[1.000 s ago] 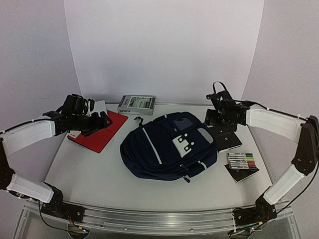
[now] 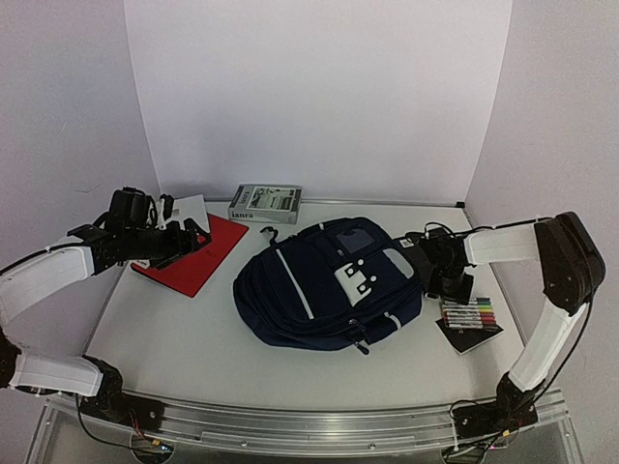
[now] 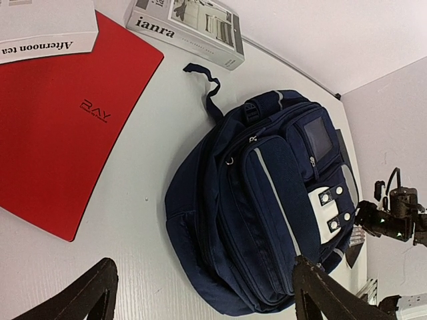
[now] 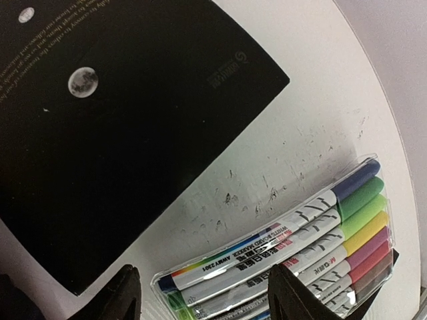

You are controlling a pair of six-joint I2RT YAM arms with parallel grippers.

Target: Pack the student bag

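A dark navy backpack (image 2: 324, 280) lies flat in the table's middle, white patch upward. Above the red folder (image 3: 73, 127) on the left, my left gripper (image 2: 186, 247) stands open and empty. On the right, a clear pack of coloured whiteboard markers (image 4: 267, 257) rests partly on a small black booklet (image 2: 471, 340). My right gripper (image 2: 453, 288) is open just above the pack's far edge; in the right wrist view its fingers (image 4: 121, 297) stand apart, with one end of the pack showing between them. A larger black notebook (image 4: 133, 127) lies behind the pack.
Behind the backpack sits a grey-and-white "ianra" box (image 2: 265, 203). A white "Afternoon tea" book (image 3: 43, 30) overlaps the red folder. Bare tabletop (image 2: 193, 348) stretches across the front left. Walls close off the back and both sides.
From above the black notebook, my right gripper has moved toward the marker pack. The left gripper has shifted slightly to the left. The objects stay in place.
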